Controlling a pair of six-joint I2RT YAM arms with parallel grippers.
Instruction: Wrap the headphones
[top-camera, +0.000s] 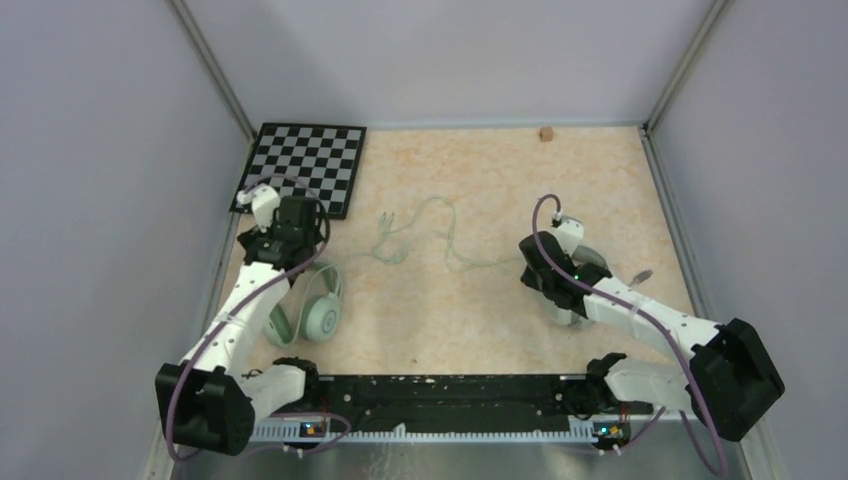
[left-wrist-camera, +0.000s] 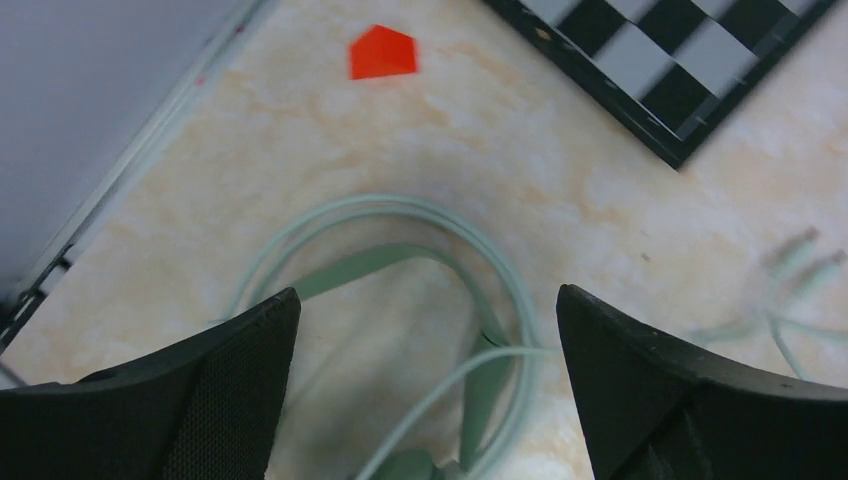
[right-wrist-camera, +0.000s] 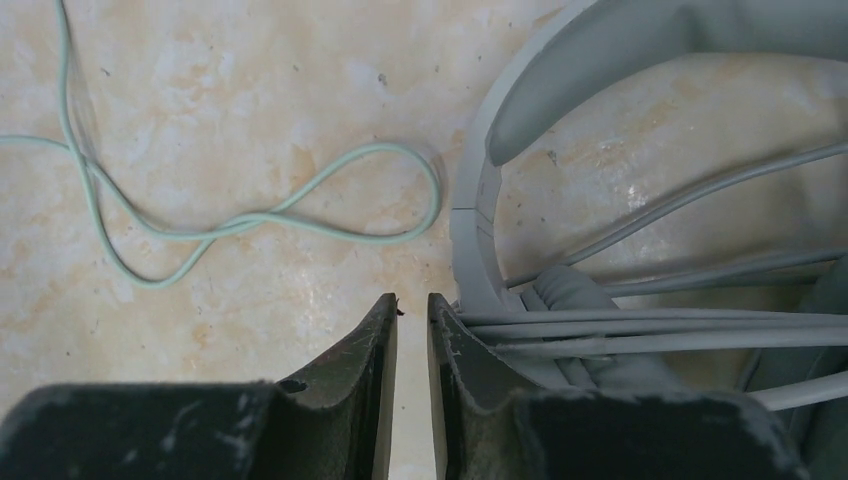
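My left gripper is open above the left pale green headphones (top-camera: 322, 317), whose curved band (left-wrist-camera: 350, 265) shows between its fingers. Their thin cable (left-wrist-camera: 425, 400) crosses below the fingers and passes behind one finger. On the right lie grey-green headphones (top-camera: 560, 312), with strands of cable (right-wrist-camera: 690, 325) across their earcups (right-wrist-camera: 560, 290). Beside the band, my right gripper has its fingers close together, a narrow strip of bare table showing between them. Whether it holds anything cannot be told.
Loose pale green cable (top-camera: 450, 215) spreads over the table's middle, with two slim plugs (left-wrist-camera: 800, 265) at its left part. A checkered board (top-camera: 310, 150) lies at the back left, a red piece (left-wrist-camera: 383, 53) near it. A small brown block (top-camera: 546, 133) sits far back.
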